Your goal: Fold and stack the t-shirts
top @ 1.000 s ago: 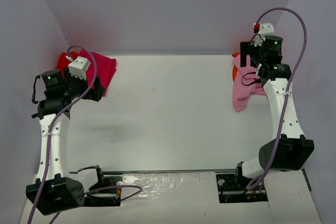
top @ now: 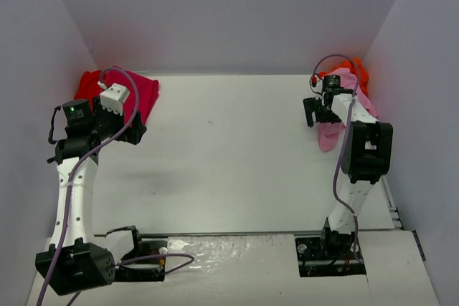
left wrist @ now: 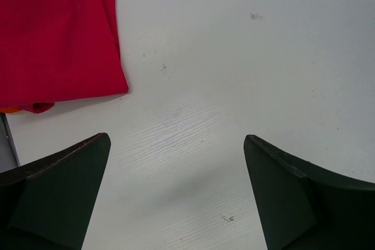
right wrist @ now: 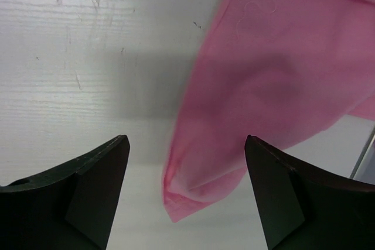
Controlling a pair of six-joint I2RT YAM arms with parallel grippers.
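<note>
At the back right of the table lies a rumpled pink shirt [top: 329, 136], partly over an orange-red one [top: 362, 73]. My right gripper [top: 320, 111] hangs over the pink cloth. In the right wrist view its fingers [right wrist: 88, 188] stand wide apart, with the pink shirt [right wrist: 258, 80] running beneath, its lower end between the fingers. At the back left a folded dark red shirt [top: 147, 94] lies with orange-red cloth [top: 87, 85] beside and under it. My left gripper is open above bare table, front-right of that folded red shirt [left wrist: 58, 39].
The middle of the white table [top: 215, 148] is clear. Grey walls [top: 229, 19] close the back and both sides, and the right-hand shirts lie close to the right wall. Purple cables [top: 69, 198] run along both arms.
My right arm has come left and toward the front, drawing back and lower over the pink shirt. The left arm has shifted only slightly. The shirts look unmoved.
</note>
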